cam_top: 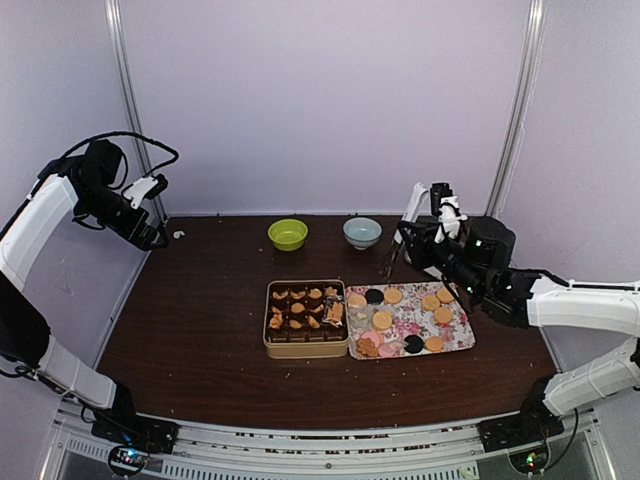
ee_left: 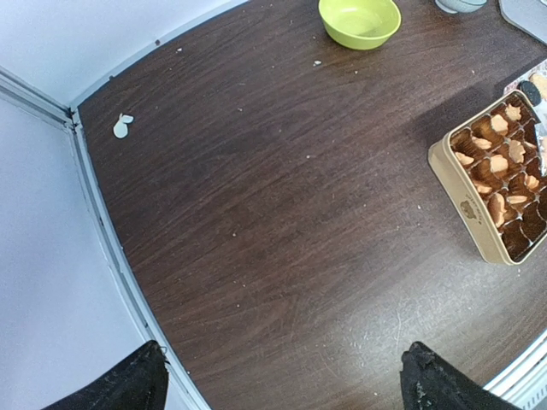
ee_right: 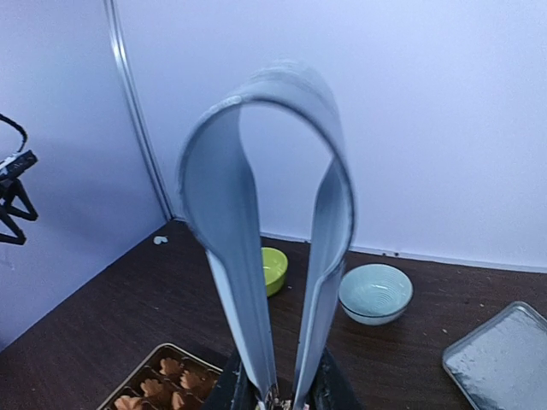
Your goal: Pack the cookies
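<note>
My right gripper is shut on a pair of tongs [ee_right: 214,188], held upright above the floral tray [cam_top: 455,335] of assorted cookies at the right of the top view. A tin [cam_top: 305,348] with a compartment insert stands left of that tray, with cookie pieces in many compartments [ee_left: 500,164]; a small wrapped-looking item lies at its right side, unclear. My left gripper hangs open at the left, high over the table, with nothing between its fingers.
A green bowl [cam_top: 287,233] and a light blue bowl [cam_top: 362,232] stand behind the tin. A metal tray [ee_right: 491,359] lies at the back right. The table's left half is mostly clear, apart from a small white object [ee_left: 121,128].
</note>
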